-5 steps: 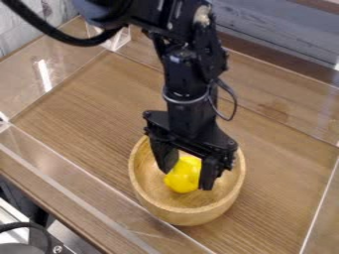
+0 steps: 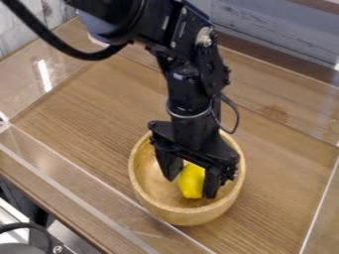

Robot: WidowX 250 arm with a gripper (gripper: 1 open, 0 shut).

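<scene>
A black robot arm comes down from the top, its gripper (image 2: 196, 159) open low inside a round wooden bowl (image 2: 171, 206). A yellow object (image 2: 192, 183) sits in the bowl between the gripper's fingers, partly covered by them; whether they touch it I cannot tell.
The wooden tabletop (image 2: 93, 119) is clear to the left and right of the bowl. A pale wall runs along the back right. Black cables show at the top left and bottom left.
The gripper has shifted slightly over the bowl, and the yellow object shows narrower between the fingers than a second ago.
</scene>
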